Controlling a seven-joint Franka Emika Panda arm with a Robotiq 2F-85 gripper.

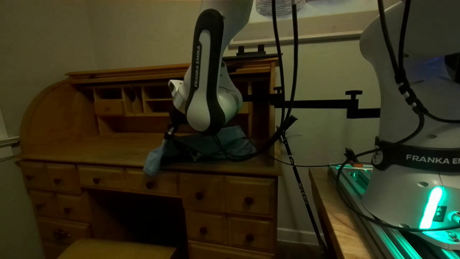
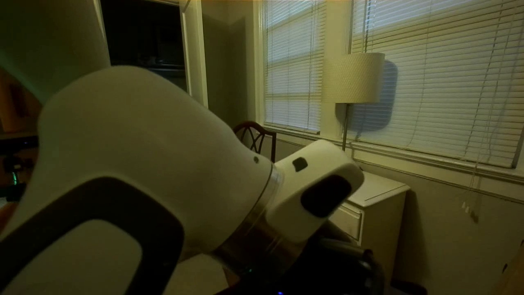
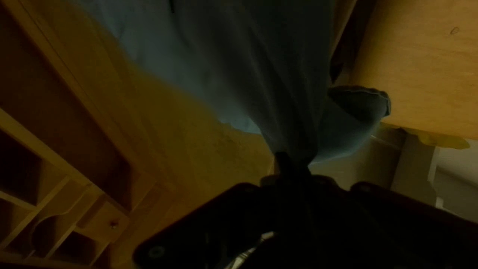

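Observation:
A blue cloth [image 1: 233, 140] lies bunched on the right part of the desktop, and one end of it hangs over the front edge. My gripper [image 1: 169, 133] is above that end, with the fabric drawn up to it. In the wrist view the cloth [image 3: 251, 58] narrows into folds that meet the tips of my gripper. The fingers are shut with a pinch of the fabric between them. A loose flap hangs to one side of the tips. In exterior view 2 the arm hides the cloth.
The wooden roll-top desk [image 1: 112, 144] has clear desktop on its left and cubbyholes at the back. A stool [image 1: 116, 249] stands in front. Cables [image 1: 294, 64] hang from the arm, and a black tripod leg [image 1: 302, 185] stands right of the desk.

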